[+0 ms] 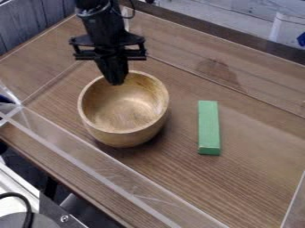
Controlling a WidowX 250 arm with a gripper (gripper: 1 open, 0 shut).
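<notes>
My black gripper (pixel 114 69) hangs over the back rim of a large, empty wooden bowl (pixel 119 120) at the left middle of the table. It looks shut, with nothing visible between its fingers. A flat green bar (pixel 209 126) lies to the right of the bowl, apart from it.
The wooden table (pixel 238 178) has clear room at the front, right and back right. Cables and a pale edge run along the left side.
</notes>
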